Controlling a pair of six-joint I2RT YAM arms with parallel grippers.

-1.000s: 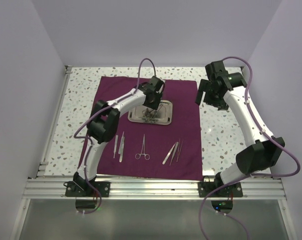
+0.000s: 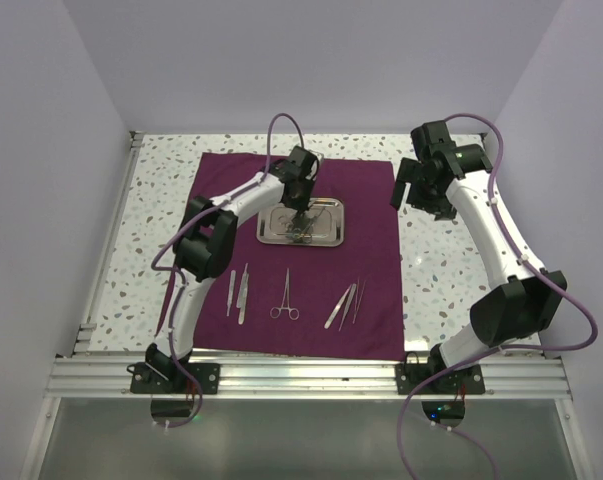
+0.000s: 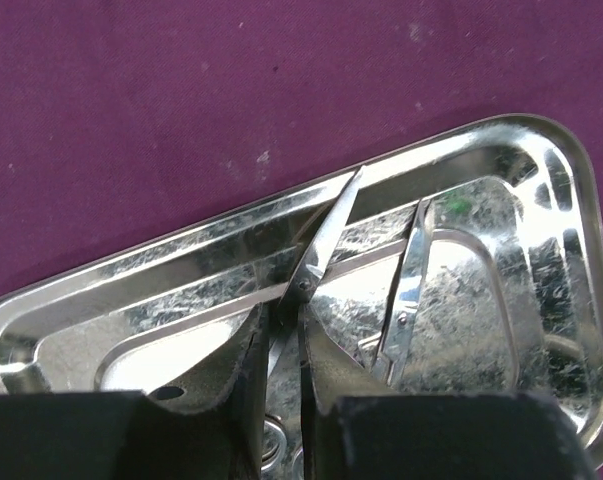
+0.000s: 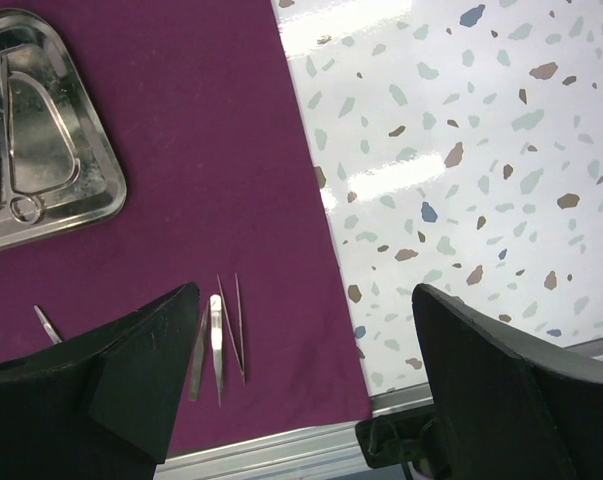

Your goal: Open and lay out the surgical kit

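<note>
The steel tray point(image 2: 332, 229) lies on the purple cloth point(image 2: 371, 250). In the left wrist view my left gripper is over a pair of scissors point(image 3: 324, 240), its fingers close together around the scissors near the pivot; whether they grip is unclear. A second scissor-like instrument point(image 3: 408, 294) lies to the right in the tray. My right gripper stands open above the right side of the cloth, nothing between its fingers.
Forceps point(image 2: 286, 297) lie at the front middle, slim blades point(image 2: 242, 295) to the left, several tweezers and probes point(image 2: 338, 308) at the front right. The speckled table point(image 2: 446, 270) is bare at both sides.
The left arm's end has shifted slightly to the left over the tray since a second ago. The right arm and the laid-out instruments have not moved.
</note>
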